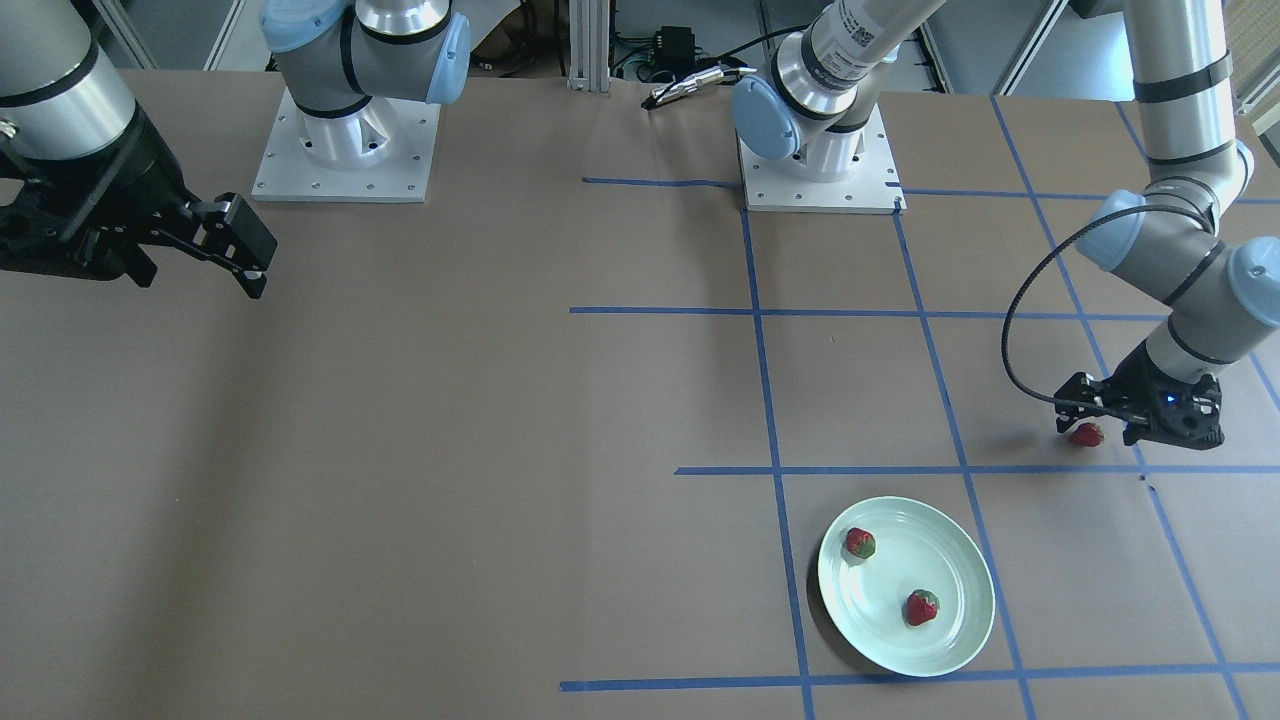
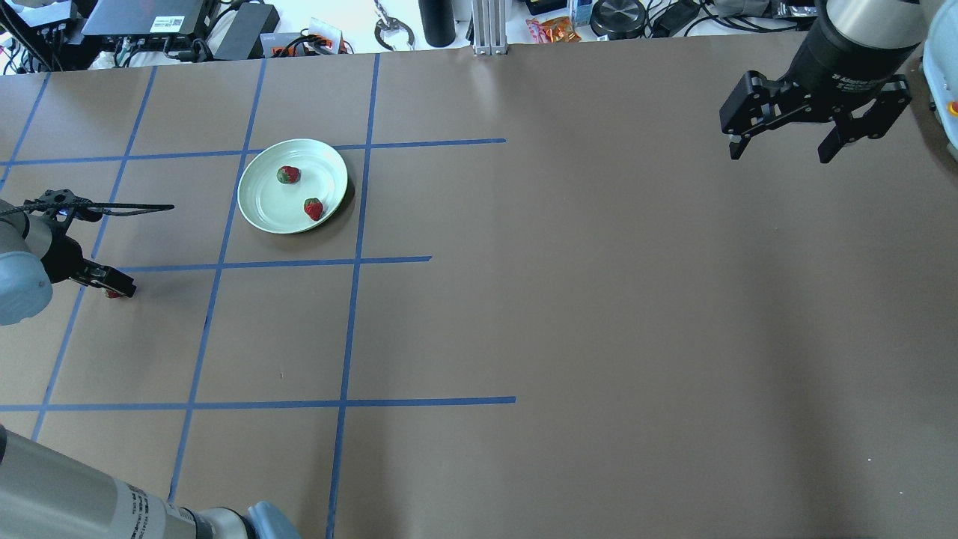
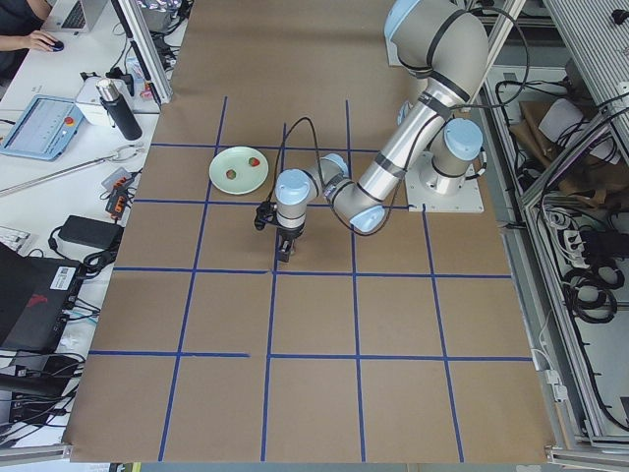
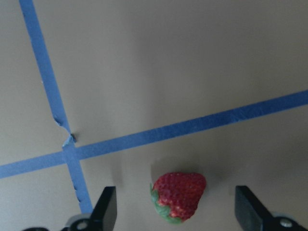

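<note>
A loose strawberry (image 4: 179,195) lies on the taped table, low in the middle of the left wrist view, between the two separated fingertips of my gripper, which is open and above it. In the front view that strawberry (image 1: 1086,434) shows beneath the black gripper at right; from the top it is mostly hidden. A pale green plate (image 1: 864,594) holds two strawberries, one red berry (image 1: 859,542) at the back and another (image 1: 921,607) nearer the front.
Other robot arms (image 1: 114,180) stand along the left and back, one black gripper (image 2: 813,108) at the top view's upper right. The middle of the table (image 2: 611,314) is bare.
</note>
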